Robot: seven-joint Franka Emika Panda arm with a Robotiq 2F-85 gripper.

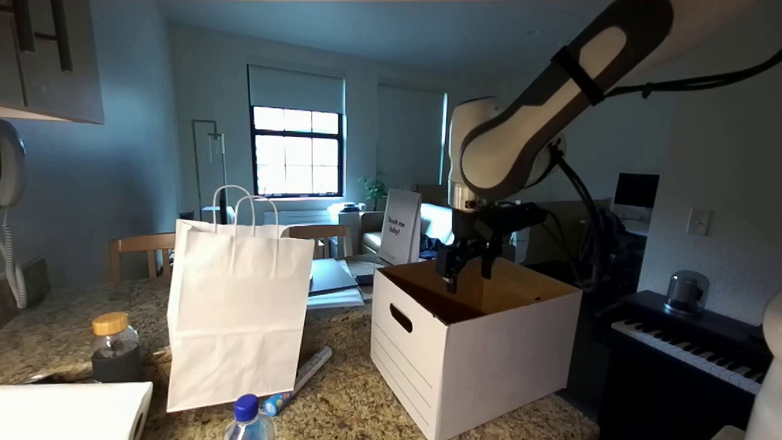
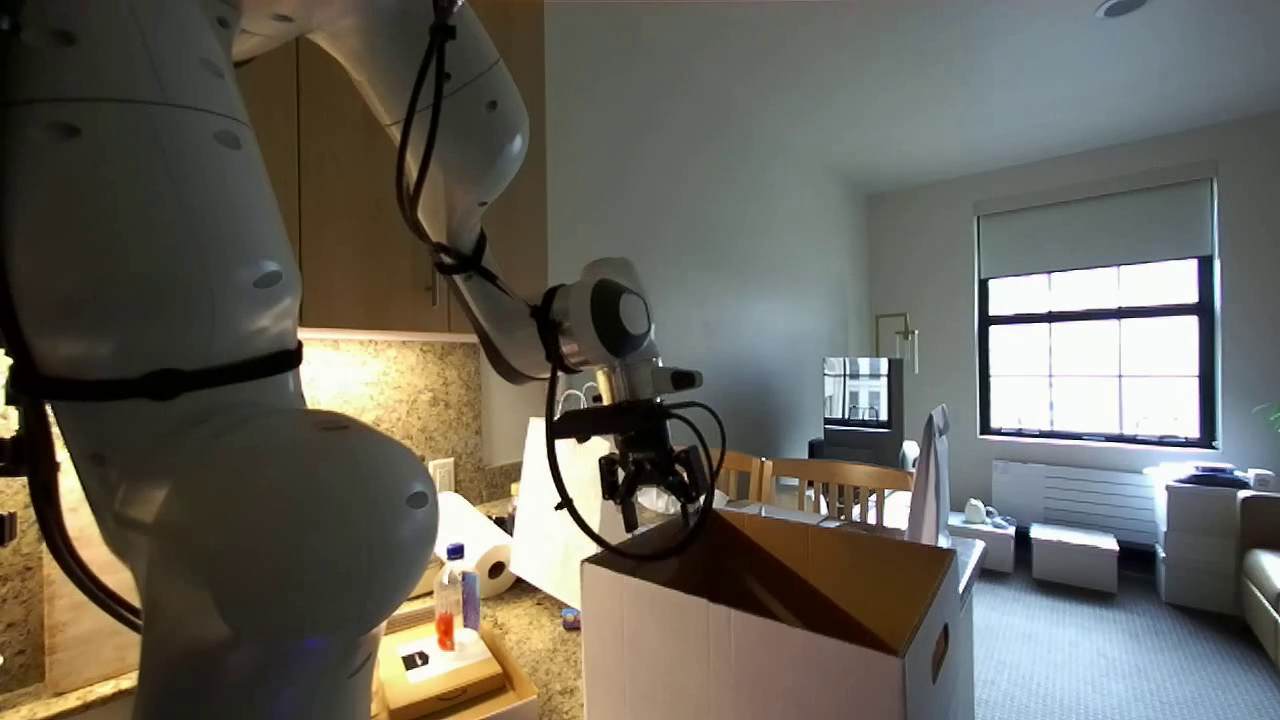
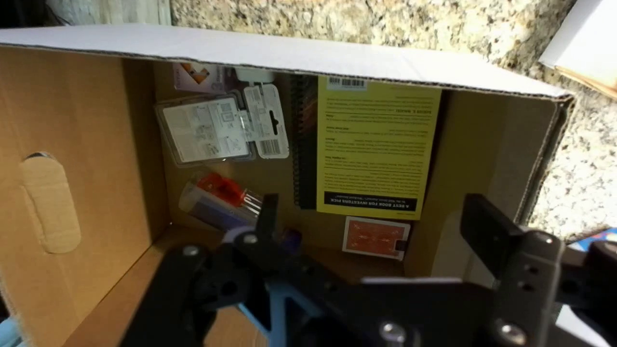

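In exterior view 1 my gripper [image 1: 469, 277] hangs at the mouth of a white cardboard box [image 1: 511, 359], its fingertips just below the far rim in the picture. The wrist view shows the fingers [image 3: 481, 222] spread wide, with nothing held between them. Inside the box lie a yellow spiral-bound book [image 3: 376, 144], a red card pack [image 3: 376, 237] and a clear blister package [image 3: 205, 130]. A clear tube-like item with a red part [image 3: 222, 188] rests near the left finger, which partly hides it. Something blue [image 3: 277, 306] shows behind the gripper body, too covered to identify.
A white paper bag [image 1: 238, 322] stands left of the box on the granite counter. Around it are a capped jar [image 1: 115, 352], a blue-capped bottle [image 1: 249, 418] and a rolled tube [image 1: 300, 377]. A folded sign [image 1: 399, 227] stands behind the box.
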